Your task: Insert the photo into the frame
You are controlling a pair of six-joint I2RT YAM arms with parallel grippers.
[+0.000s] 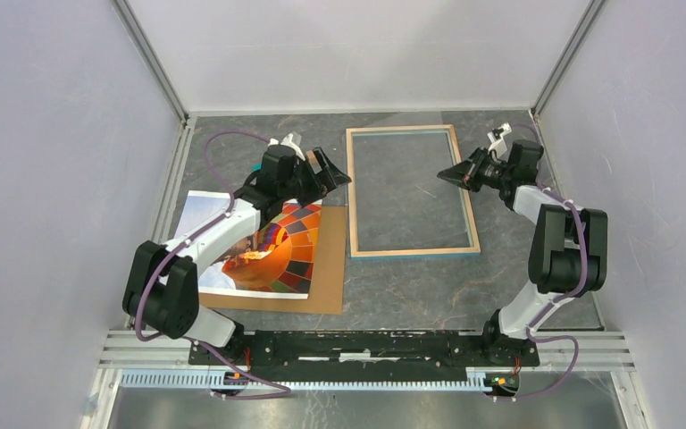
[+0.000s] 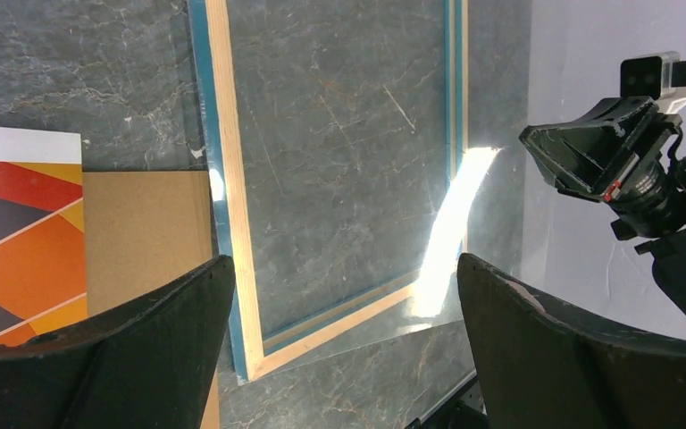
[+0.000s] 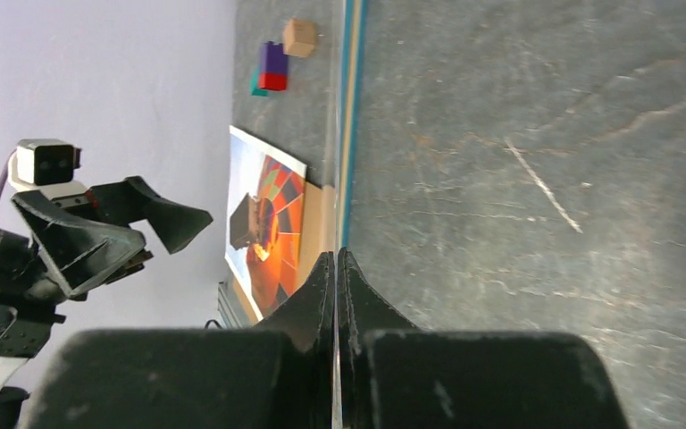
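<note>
A photo (image 1: 272,255) of a hot-air balloon lies flat on brown backing board (image 1: 329,281) at the left. The wooden frame (image 1: 353,197), edged in blue, lies on the grey table to its right. A clear sheet with bright glare (image 2: 451,232) overlaps the frame in the left wrist view; its full outline is hard to see. My left gripper (image 1: 336,185) stands open and empty above the frame's left side. Over the frame's right side, my right gripper (image 1: 444,175) is shut. In the right wrist view a thin pale line runs between its fingers; whether it is the sheet's edge is unclear.
Beyond the photo in the right wrist view stand a wooden block (image 3: 300,37), a purple-and-red block (image 3: 273,67) and a teal block (image 3: 258,86). Walls (image 1: 62,134) enclose the table on the left, right and back. Table in front of the frame is clear.
</note>
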